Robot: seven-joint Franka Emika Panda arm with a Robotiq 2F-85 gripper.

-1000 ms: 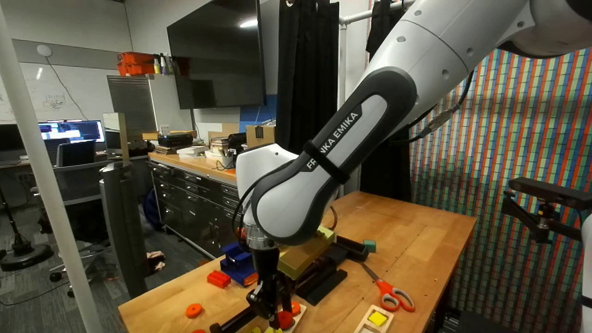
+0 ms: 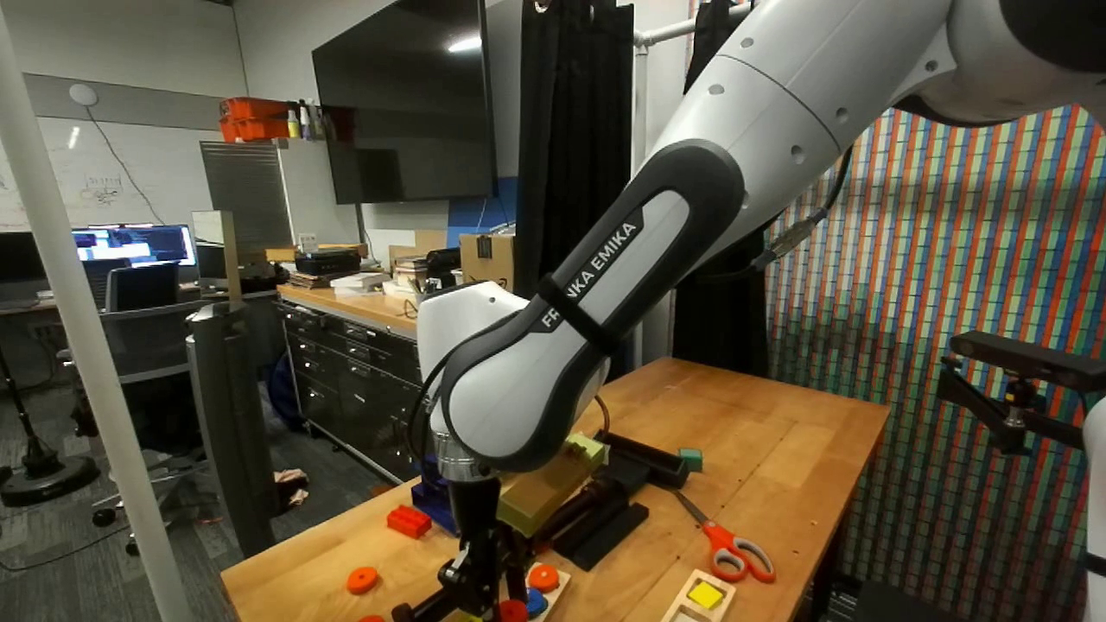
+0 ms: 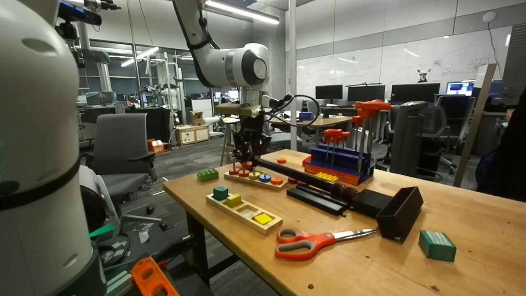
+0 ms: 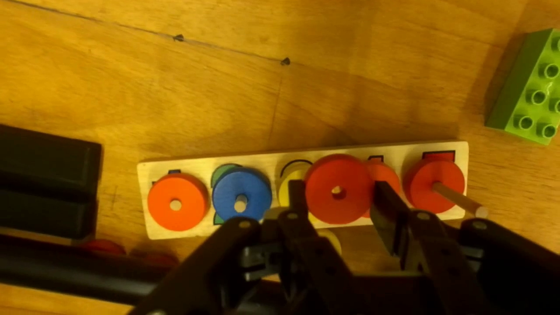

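Note:
A red ring [image 4: 336, 210] with a hole in its middle is held between the fingertips of my gripper, which is shut on it. In the wrist view it hangs above the wooden peg board [image 4: 151, 229], covering part of a yellow ring [image 4: 286, 190] and an orange-red ring [image 4: 386, 176]. An orange ring [image 4: 169, 216] and a blue ring [image 4: 226, 194] sit on pegs to the left. At the right end another red ring [image 4: 428, 197] lies round a tall peg [image 4: 456, 198]. Exterior view 2 shows the gripper low over the board [image 3: 270, 184].
A green toy brick [image 4: 517, 89] stands off the board's right end. Black bars and a long black tube [image 3: 305, 178] lie on the other side. A shape tray [image 3: 273, 226] and scissors [image 3: 315, 241] are nearer the table edge. Bare wood lies beyond the board.
In exterior view 1 the arm has shifted left and slightly towards the camera, with the red ring carried along. The blue ring now shows beside it. The loose things on the table have not moved.

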